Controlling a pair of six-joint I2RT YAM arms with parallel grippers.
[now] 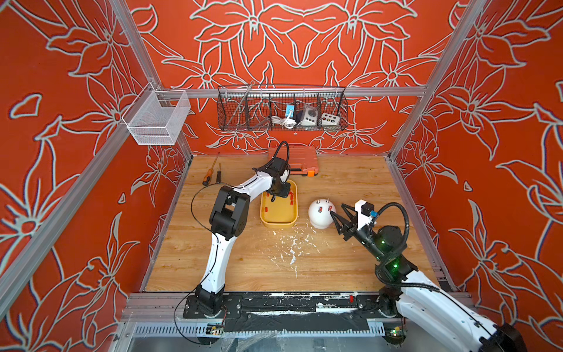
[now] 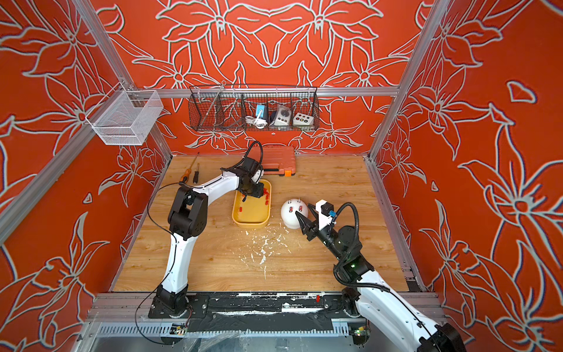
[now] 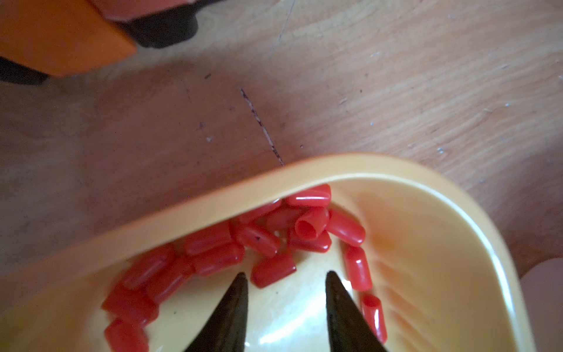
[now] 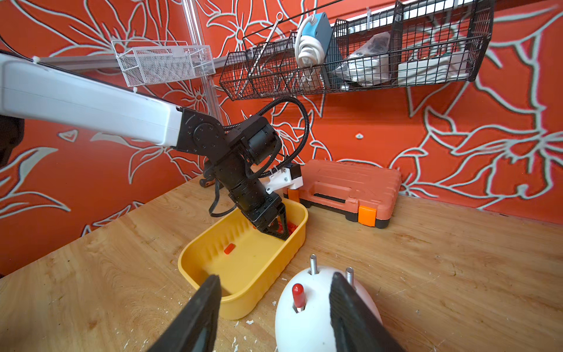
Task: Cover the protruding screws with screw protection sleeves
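Observation:
A white dome (image 1: 320,218) stands on the table with several upright screws. In the right wrist view two of them show as bare metal, and one carries a red sleeve (image 4: 299,294). Beyond the dome a yellow tray (image 1: 278,224) holds many loose red sleeves (image 3: 211,237), heaped along its far wall. My left gripper points down into the tray, part open, a sleeve just ahead of its fingertips and nothing between them. Beside the dome hangs my right gripper, part open and empty, the dome beyond its fingers.
Behind the tray lies an orange tool case (image 4: 352,187). Screwdrivers (image 1: 208,174) rest at the back left, and white scraps (image 1: 292,249) litter the table in front. A wire basket (image 1: 281,108) hangs on the back wall. The table's right rear is clear.

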